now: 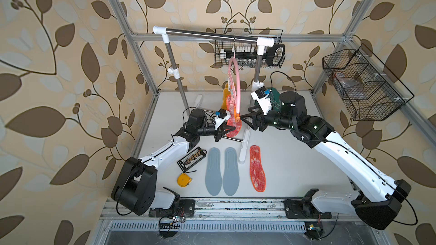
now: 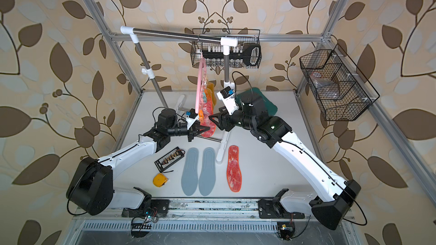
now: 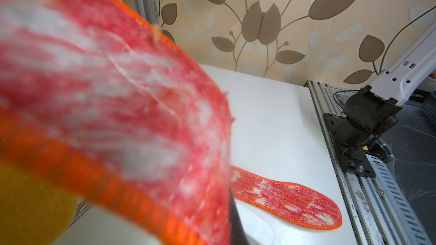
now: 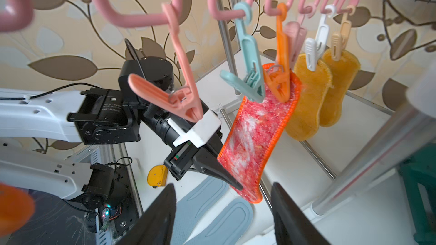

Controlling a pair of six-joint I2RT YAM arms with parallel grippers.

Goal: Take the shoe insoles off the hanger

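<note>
A pink hanger (image 1: 237, 77) with colored clips hangs from the rail, turned nearly edge-on in both top views. It carries a red insole (image 4: 252, 140) under an orange clip (image 4: 282, 81) and yellow insoles (image 4: 308, 109) behind. My left gripper (image 1: 224, 131) is shut at the lower end of the red insole, which fills much of the left wrist view; whether any is between its fingers cannot be told. My right gripper is part open beside the hanger, nothing seen between its fingers. Grey insoles (image 1: 213, 170) and another red insole (image 1: 257, 167) lie on the table.
The rack's white-capped post (image 2: 228, 42) stands right behind my right gripper. A black tray (image 1: 190, 158) and yellow tape measure (image 1: 184, 180) lie at the front left. Wire baskets (image 1: 363, 81) hang on the frame. The table's right side has free room.
</note>
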